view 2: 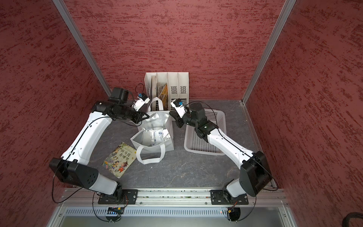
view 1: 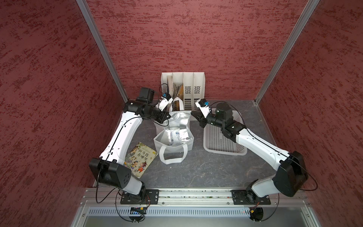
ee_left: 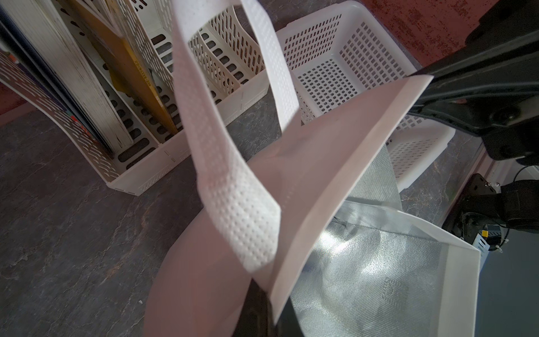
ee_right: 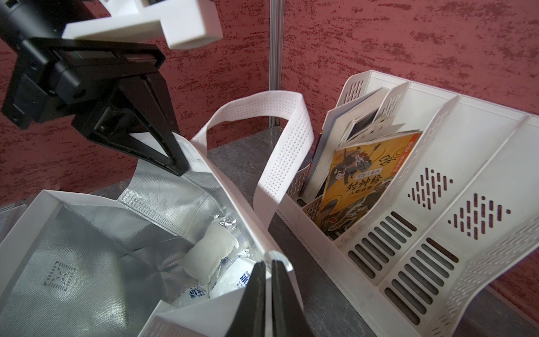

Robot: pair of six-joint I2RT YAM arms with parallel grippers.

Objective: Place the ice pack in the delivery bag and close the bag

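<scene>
The white delivery bag (view 1: 166,145) with silver lining stands open in the table's middle, ice packs (ee_right: 230,278) lying inside it. My left gripper is shut on the rim of the bag's back side, beside its raised handle (ee_left: 224,185). My right gripper is shut on the same rim at the other end, as the right wrist view shows. The rim is held up between them, and the bag's mouth is open toward the front.
A white file organiser (view 1: 193,87) with books stands behind the bag. An empty plastic basket (view 1: 223,147) sits under my right arm. A picture book (view 1: 140,158) lies at front left. The front middle of the table is clear.
</scene>
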